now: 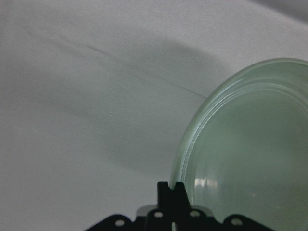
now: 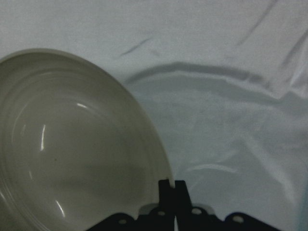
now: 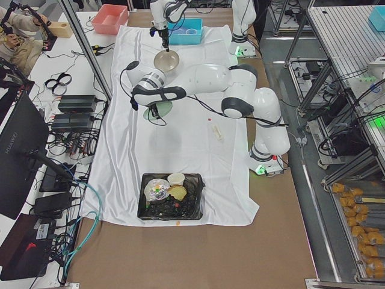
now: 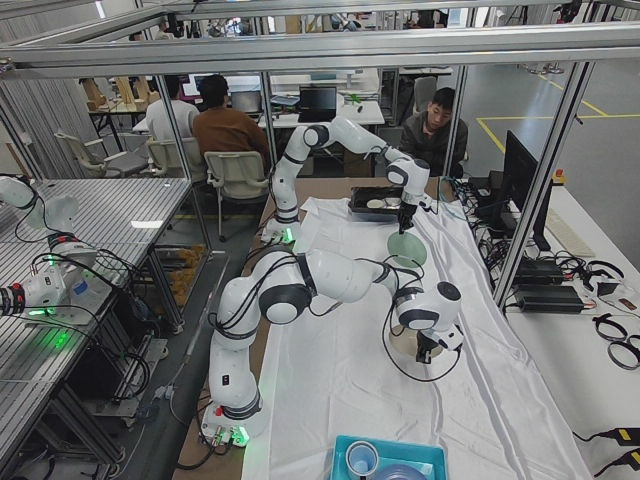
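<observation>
My left gripper is shut on the rim of a pale green plate [image 1: 240, 144], over the white cloth; the plate is partly hidden under the arm in the left camera view and shows as a green disc [image 4: 407, 250] in the right camera view. My right gripper is shut on the rim of a beige, shallow bowl [image 2: 91, 139], farther along the cloth toward the blue bin, seen [image 3: 166, 60] in the left camera view.
A black tray [image 3: 170, 208] with foil, a cream cup and a yellow item stands at one end; a blue bin [image 4: 420, 460] with dishes at the other. A small pale item [image 3: 216, 131] lies near the cloth's side. Cables and electronics crowd the neighbouring table.
</observation>
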